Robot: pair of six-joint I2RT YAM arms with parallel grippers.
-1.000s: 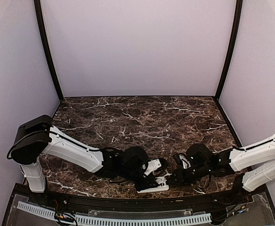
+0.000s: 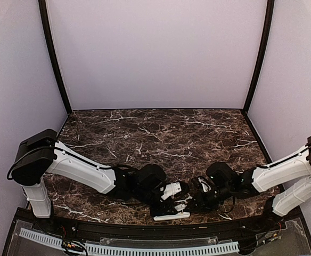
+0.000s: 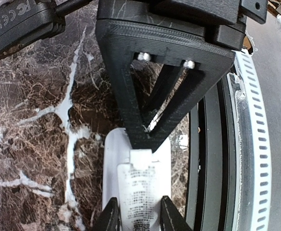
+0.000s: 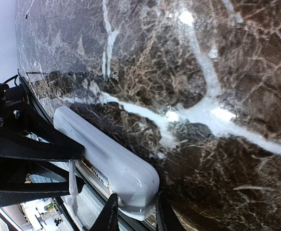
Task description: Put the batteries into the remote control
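A white remote control (image 2: 171, 216) lies at the table's front edge under both grippers. In the left wrist view, a pale thin cover piece (image 3: 139, 192) with a small tab stands over the remote body (image 3: 112, 159). My left gripper is shut on this cover; the right wrist view shows the cover (image 4: 73, 187) nearly edge-on. My right gripper is partly open at the rounded end of the remote (image 4: 126, 168); whether its fingers touch it I cannot tell. No battery is clearly visible, and the compartment is mostly hidden.
A dark rail (image 2: 107, 226) with a white slotted strip (image 2: 161, 250) runs along the front, close to the remote. The marble-patterned table (image 2: 155, 138) is clear behind the arms. Both grippers are crowded together over the remote.
The remote has shifted slightly left and toward the front edge. My right arm has moved a little to the left, while the left arm is nearly still.
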